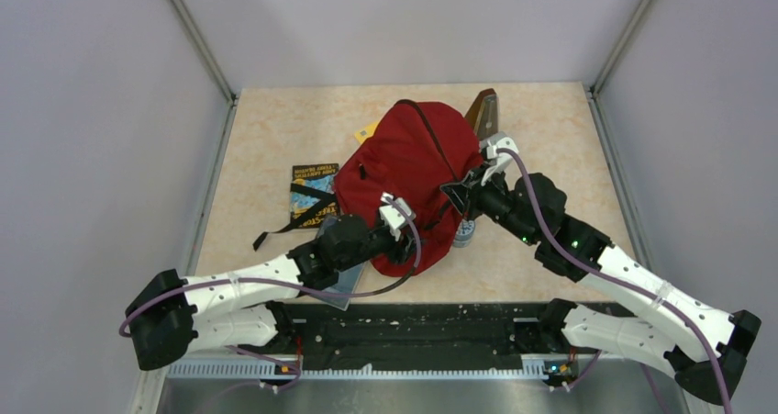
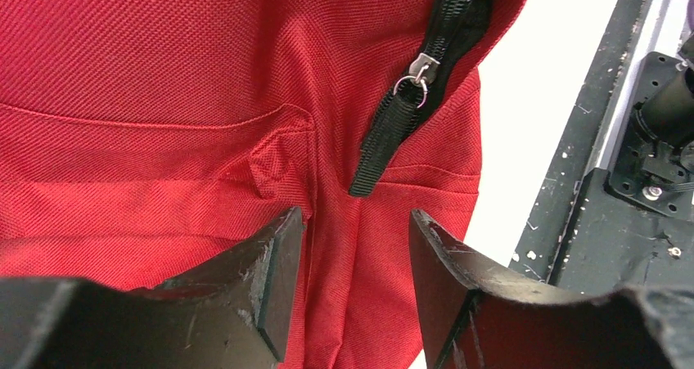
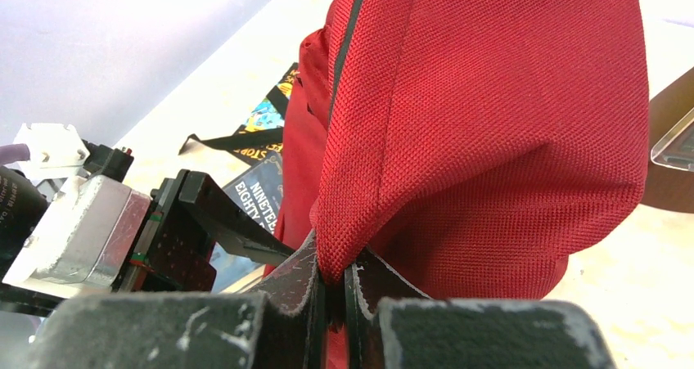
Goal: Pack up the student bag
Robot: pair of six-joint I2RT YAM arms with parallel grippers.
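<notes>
The red bag [image 1: 404,162] lies in the middle of the table, its dark zipper line running across the top. In the right wrist view a fold of the red fabric [image 3: 360,173] is pinched in my shut right gripper, at the bag's right side. My left gripper hovers over the bag's near part, its fingers spread with no fabric clearly caught between them. Just beyond those fingertips, a black zipper end with a silver pull [image 2: 416,76] lies on the red cloth. The inside of the bag is hidden.
Left of the bag lie a black-and-yellow book [image 1: 314,177] with a black strap [image 1: 284,229] over it, and a grey-blue book [image 1: 341,285]. A brown case [image 1: 483,116] stands behind right; a can [image 1: 464,234] sits under the right arm. Bare table shows at far left.
</notes>
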